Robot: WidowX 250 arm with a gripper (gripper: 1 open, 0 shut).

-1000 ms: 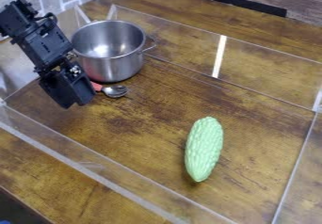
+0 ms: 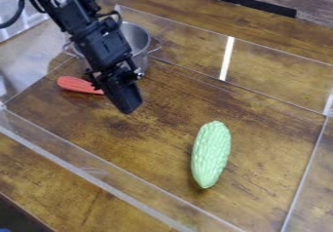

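My black gripper (image 2: 124,95) is over the left middle of the wooden table, in front of a steel pot (image 2: 143,43) that it largely hides. Its fingers look closed, with nothing visible between them. A red object (image 2: 78,85) lies to the left of the gripper, partly hidden behind it. A pale green bumpy vegetable (image 2: 211,153), like a bitter melon, lies at the right front.
The wooden table (image 2: 267,99) is clear in the middle and back right. Clear plastic edges run along the front left and the right, and a white strip (image 2: 227,58) is on the back part.
My gripper has moved right from the left edge, now covering much of the pot and the small spoon-like metal piece. The green vegetable has not moved.
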